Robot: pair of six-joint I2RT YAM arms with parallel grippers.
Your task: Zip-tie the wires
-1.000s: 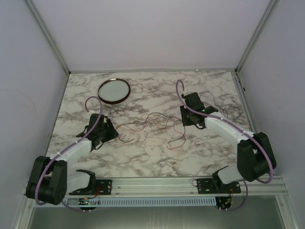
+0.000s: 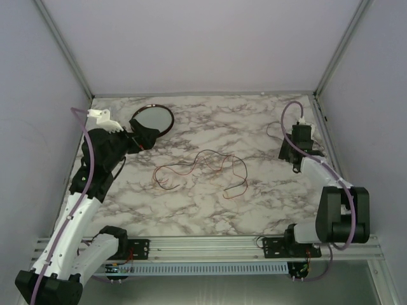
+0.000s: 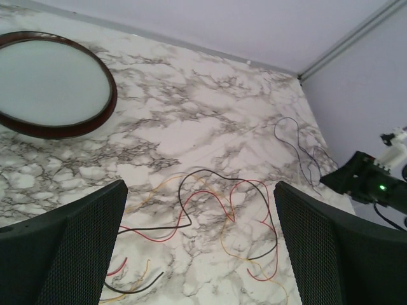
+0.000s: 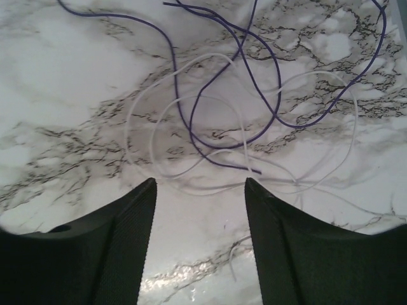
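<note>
A loose tangle of red, black and yellow wires (image 2: 203, 160) lies across the middle of the marble table. My left gripper (image 2: 141, 140) is raised at the left, its fingers wide apart with nothing between them, looking over that tangle. At the right edge my right gripper (image 2: 287, 152) hangs over a second tangle of thin dark blue wires (image 4: 276, 95) and pale translucent strands (image 4: 152, 127), which may be zip ties or wire; I cannot tell. Its fingers stand apart, with only table and loose strands seen beyond the gap.
A round tray (image 2: 152, 121) with a dark rim lies at the back left of the table. The back middle and front middle of the marble surface are clear. Side walls (image 2: 356, 108) stand close to the right arm.
My left gripper has risen and moved toward the back. My right gripper has moved from the central wires to the tangle at the right edge.
</note>
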